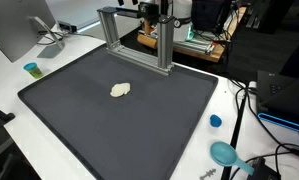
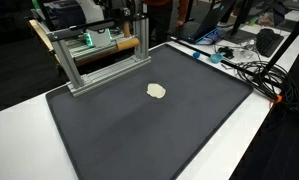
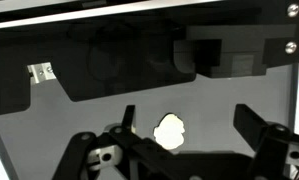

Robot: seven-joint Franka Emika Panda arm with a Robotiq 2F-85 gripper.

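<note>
A flat, cream-coloured piece with an uneven outline (image 1: 120, 90) lies alone on the dark grey board (image 1: 79, 125). In exterior view 2 the same cream piece (image 2: 156, 91) is on the far half of the board. My gripper stands open in the wrist view, its dark fingers (image 3: 251, 125) wide apart with nothing between them. Below and between them, the cream piece (image 3: 169, 131) shows on the board, apart from the fingers. I cannot make the gripper out clearly in the exterior views.
A silver metal frame (image 1: 139, 58) stands at one board edge; a black structure (image 3: 119, 60) fills the upper wrist view. Near the board are a small blue-topped green cup (image 1: 32, 70), a teal round item (image 1: 227, 154) and a blue item (image 1: 215, 121). Most of the board is clear.
</note>
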